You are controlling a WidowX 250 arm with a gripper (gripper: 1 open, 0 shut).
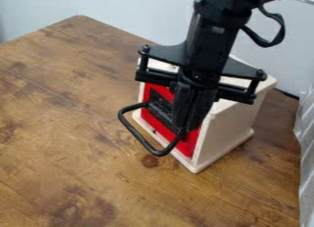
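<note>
A small light wooden box [229,135] stands on the wooden table, with a red front panel [185,150] holding a dark inset. A black looped handle or bar sticks out low in front of it. My black gripper [186,109] reaches down from above and covers much of the box's front and top. Its fingertips overlap the dark parts there, so I cannot tell how far they are apart or whether anything is between them.
The brown table top [61,139] is clear to the left and in front. A white wall runs behind, and a pale crumpled surface lies at the right edge.
</note>
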